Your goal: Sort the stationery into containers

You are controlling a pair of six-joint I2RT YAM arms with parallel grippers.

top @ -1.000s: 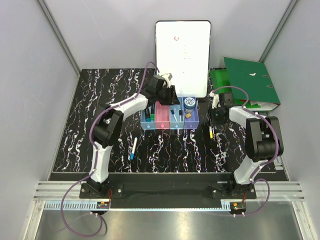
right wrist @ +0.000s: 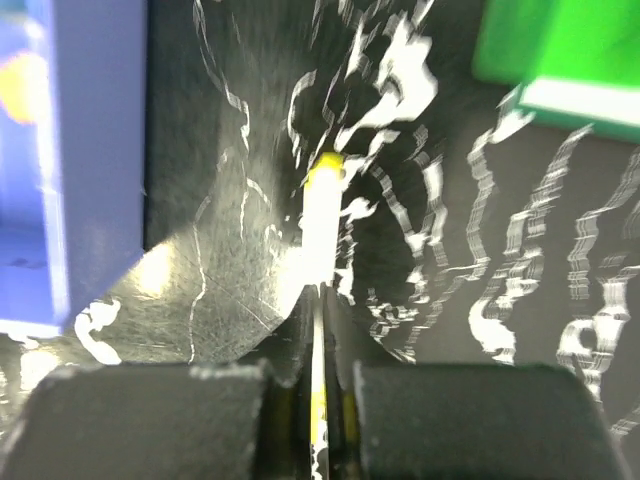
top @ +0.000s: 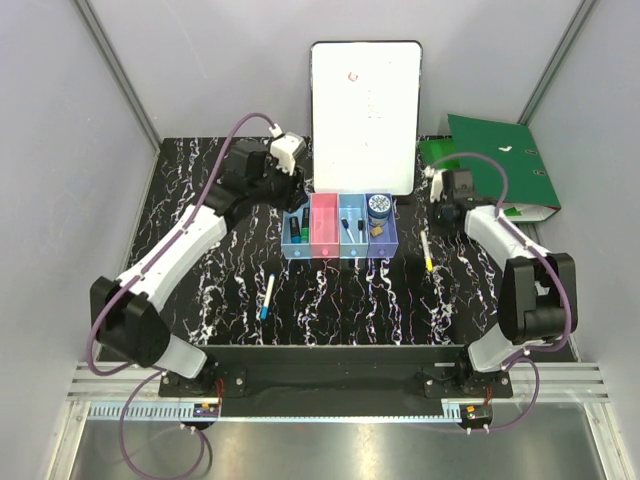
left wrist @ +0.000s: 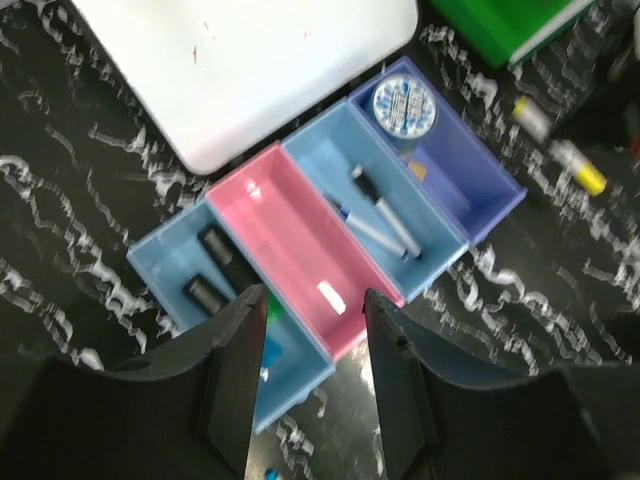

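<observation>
A white marker with yellow ends [top: 426,251] lies on the table right of the divided organiser [top: 325,252]. In the right wrist view this yellow marker [right wrist: 322,225] runs beneath my right gripper, whose fingers are shut with nothing visible between them. My left gripper is open and empty, above the organiser's left part. The pink compartment [left wrist: 295,225] is empty; the light-blue one beside it holds two pens [left wrist: 388,215]. Dark items [left wrist: 228,258] and a green one fill the left compartment. A white-and-blue marker [top: 267,297] lies in front of the organiser.
The purple compartment holds a round tin [top: 379,206] and a small tan block [top: 376,231]. A whiteboard [top: 365,115] stands behind the organiser, and a green binder [top: 505,160] sits at the back right. The front middle table is clear.
My left gripper has moved left from over the light-blue compartment. My right gripper has shifted slightly right, and the yellow marker now lies a little farther right.
</observation>
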